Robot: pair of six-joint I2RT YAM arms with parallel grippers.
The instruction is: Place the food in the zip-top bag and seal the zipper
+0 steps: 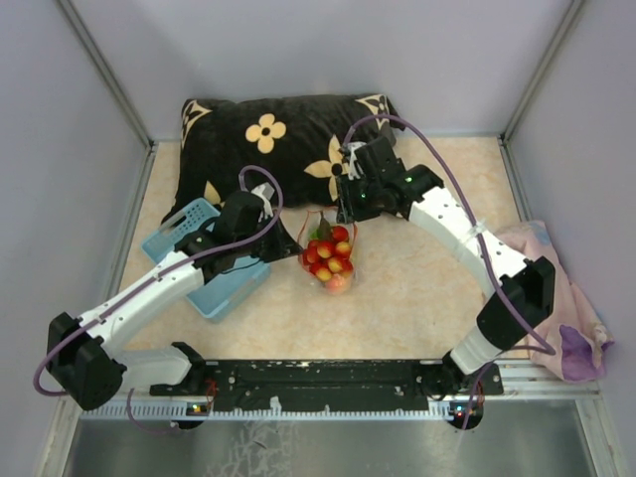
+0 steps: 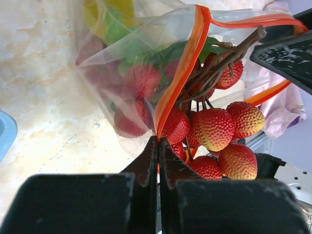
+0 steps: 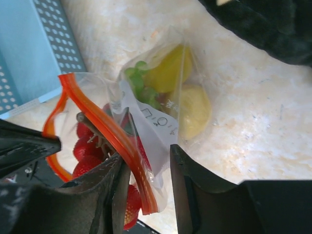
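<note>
The zip top bag (image 1: 328, 263) holds red lychees (image 2: 213, 128) on stems, with yellow and green food (image 3: 171, 70) deeper inside. My left gripper is shut on the orange zipper edge (image 2: 179, 83) at the mouth's near side, lychees crowding that opening. At the far side my right gripper has its fingers around the orange strip and clear film; whether it grips them I cannot tell. In the top view it sits just above the bag.
A blue basket (image 1: 224, 293) lies left of the bag, a black flowered cushion (image 1: 248, 149) behind it, a pink cloth (image 1: 566, 328) at the right edge. The tabletop right of the bag is clear.
</note>
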